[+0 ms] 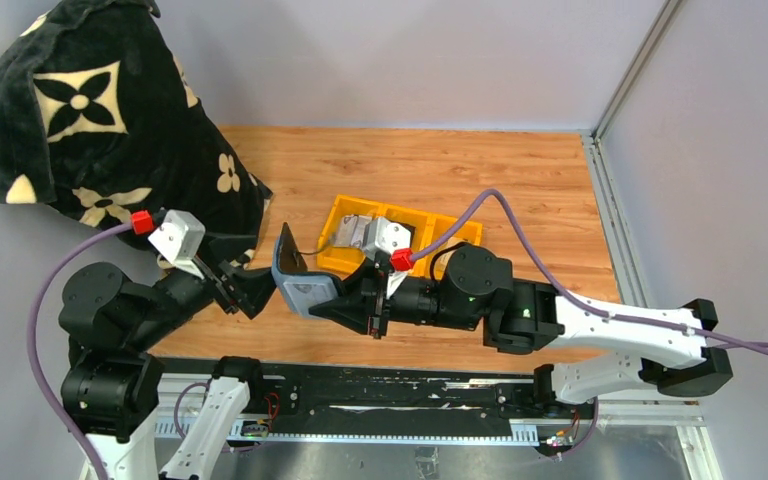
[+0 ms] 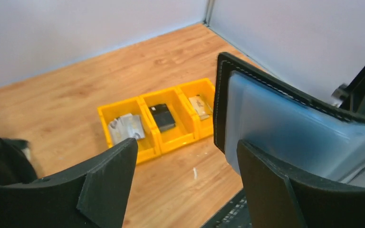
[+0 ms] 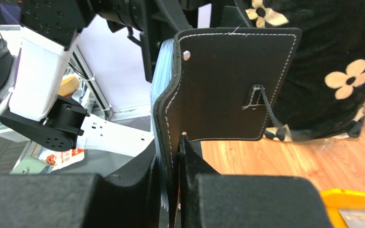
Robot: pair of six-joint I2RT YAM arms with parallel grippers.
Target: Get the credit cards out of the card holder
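Observation:
A dark card holder (image 1: 288, 258) hangs folded part open in the air, its clear bluish sleeves (image 2: 285, 128) full of cards or pockets. My right gripper is shut on one side of it; the stitched black cover (image 3: 233, 85) spreads out past the fingers, with a clasp strap on it. To the left, my left gripper (image 1: 260, 300) stands open, close to the holder's free side. In the left wrist view the left fingers (image 2: 109, 185) are apart, and the holder rises beyond the right-hand one. Whether they touch it I cannot tell.
A yellow three-part tray (image 2: 147, 154) stands on the wooden table (image 1: 520, 170), holding a silvery packet (image 2: 126, 128), a black item (image 2: 161, 116) and a pale card-like item (image 2: 200, 105). A dark patterned cushion (image 1: 90, 110) leans at the back left. Bare table lies at the right.

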